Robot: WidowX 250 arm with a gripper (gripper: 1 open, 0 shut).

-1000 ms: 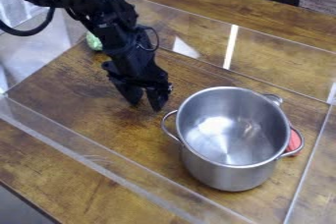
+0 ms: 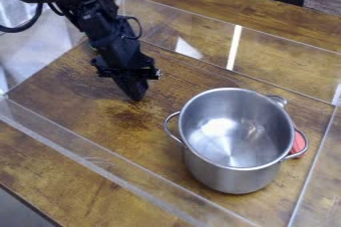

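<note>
My black arm reaches in from the upper left, its gripper (image 2: pixel 136 94) low over the wooden table, to the left of a steel pot (image 2: pixel 234 151). The gripper looks shut, with nothing visible between its fingers, though the dark tips are hard to make out. A red object (image 2: pixel 298 143) shows partly behind the pot's right side.
The wooden table (image 2: pixel 94 116) is clear left of and below the gripper. Clear panels or edges border the work area, with more bare wood (image 2: pixel 286 17) beyond at the back.
My arm and gripper have shifted slightly left and back, away from the pot. The green item seen about a second ago at the upper left is now hidden.
</note>
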